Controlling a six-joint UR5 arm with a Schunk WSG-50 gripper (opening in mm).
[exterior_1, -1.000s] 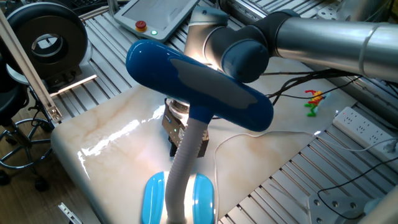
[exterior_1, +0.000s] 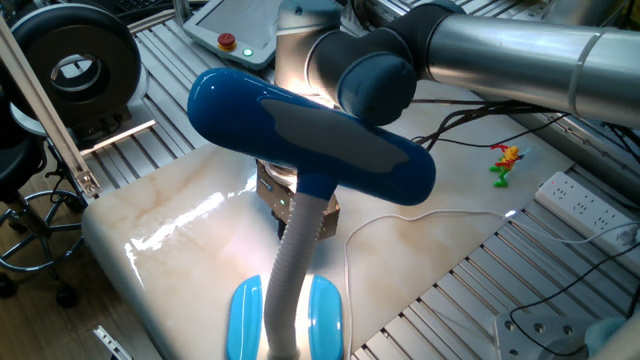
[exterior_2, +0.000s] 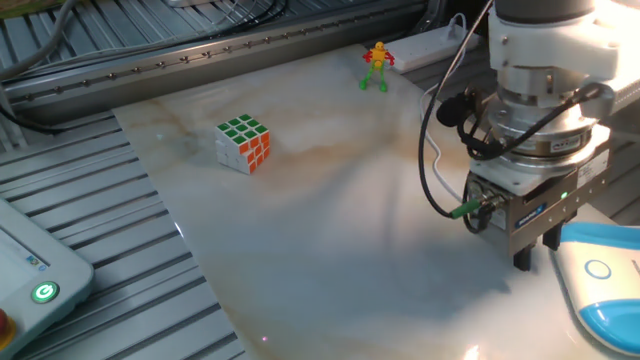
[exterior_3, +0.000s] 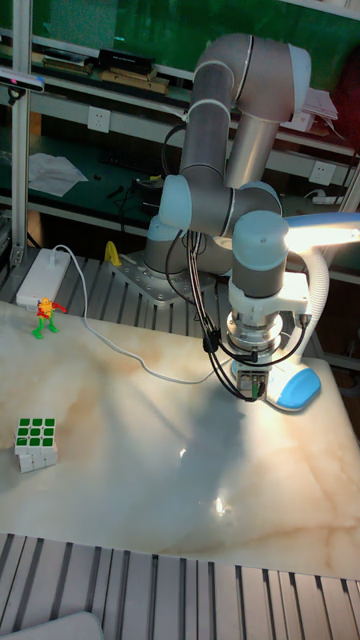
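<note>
My gripper (exterior_2: 538, 252) hangs above the tabletop, pointing down, in exterior view 2. Its two dark fingers stand apart with nothing between them. Right beside it is the white and blue base (exterior_2: 590, 262) of a desk lamp. In exterior view 1 the lamp's blue head (exterior_1: 235, 112) and grey ribbed neck (exterior_1: 290, 265) cover much of the gripper and wrist. A Rubik's cube (exterior_2: 243, 143), green on top with orange and white sides, lies well away from the gripper; its layers look slightly twisted. Near the back edge stands a small toy figure (exterior_2: 376, 66), yellow, red and green.
A white power strip (exterior_1: 585, 212) sits past the table's edge, its white cable (exterior_3: 117, 350) running across the marble-patterned top (exterior_3: 138, 469). A control pendant (exterior_2: 35, 285) lies on the slatted bench. Between cube and gripper the surface is clear.
The arm and gripper have shifted a little to the left in exterior view 1. The lamp's head has also moved slightly left. Figure and lamp base have stayed put.
</note>
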